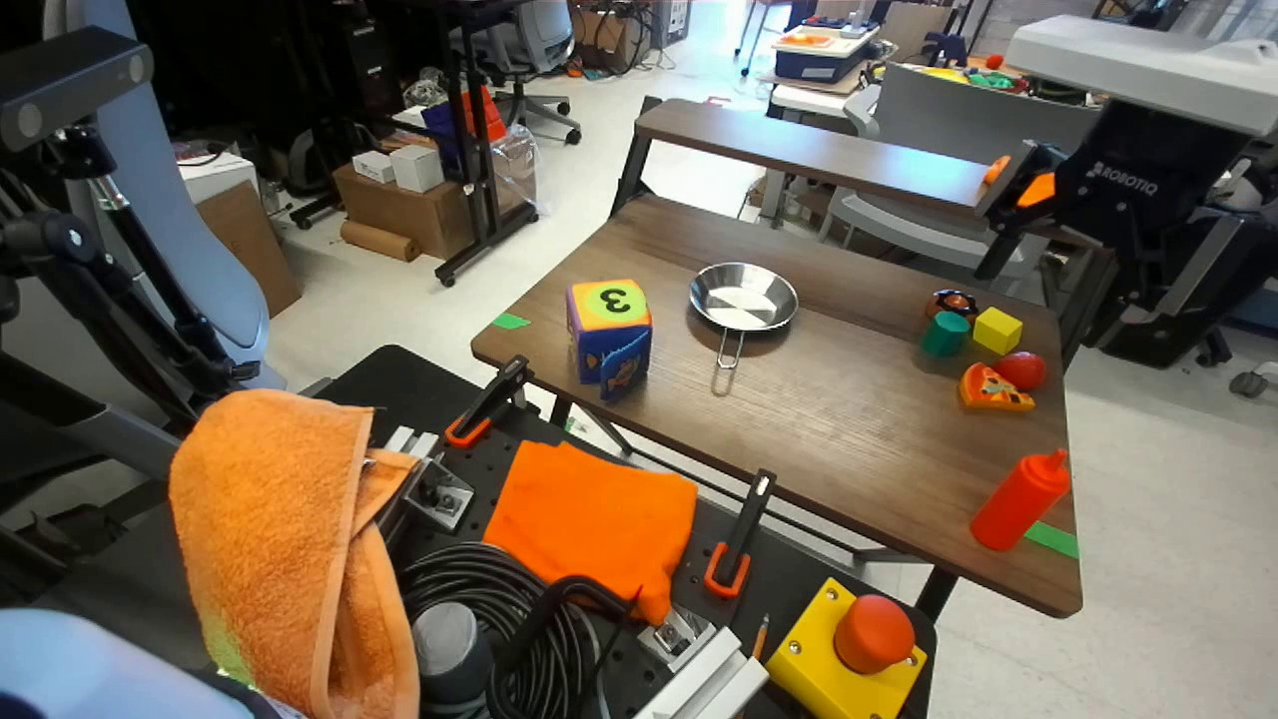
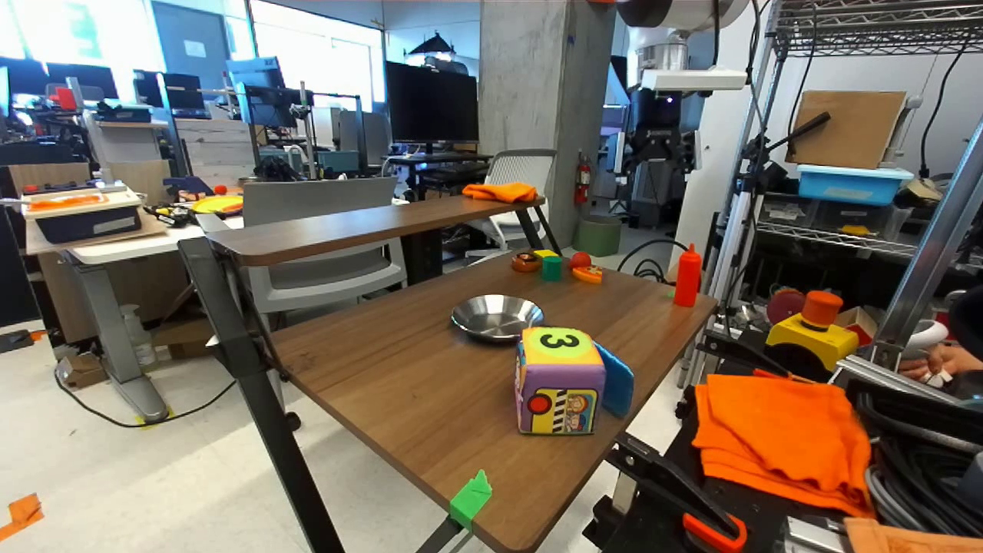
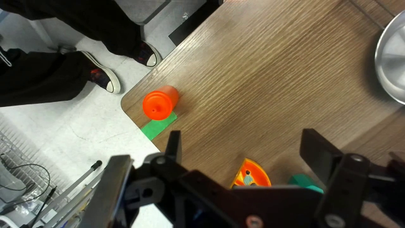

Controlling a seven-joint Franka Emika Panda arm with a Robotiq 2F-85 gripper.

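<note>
High above the right end of the brown table (image 1: 827, 425), my gripper (image 1: 1054, 270) hangs open and empty. Its two fingers are wide apart in the wrist view, with the pizza slice toy (image 3: 252, 174) and part of the green block (image 3: 304, 182) far below between them. A red squeeze bottle (image 1: 1019, 499) stands upright near the table's right front corner. Close together at the right lie a yellow block (image 1: 996, 331), a red ball (image 1: 1021, 370) and a dark round toy (image 1: 950, 304). A metal pan (image 1: 744, 298) rests near the middle, beside a soft number cube (image 1: 610, 336).
A raised shelf (image 1: 815, 146) runs along the table's back, with an orange cloth (image 2: 500, 192) on its end. Clamps, cables and a yellow box with a red button (image 1: 872, 635) sit in front. Bare tabletop lies between pan and bottle. Someone's legs (image 3: 125, 34) show beyond the table edge.
</note>
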